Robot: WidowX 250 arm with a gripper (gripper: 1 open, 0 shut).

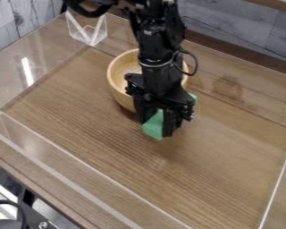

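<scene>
A black robot arm hangs down from the top centre, and its gripper (159,112) is shut on a green object (159,128) low over the wooden table (74,134). The object is partly hidden by the fingers, so its exact shape is hard to tell. Just behind the gripper is a tan round bowl (122,67), partly covered by the arm.
A clear plastic item (88,29) stands at the back left. A dark cable (14,210) lies at the bottom left corner. The table's front and both sides around the gripper are clear. A grey wall runs along the back.
</scene>
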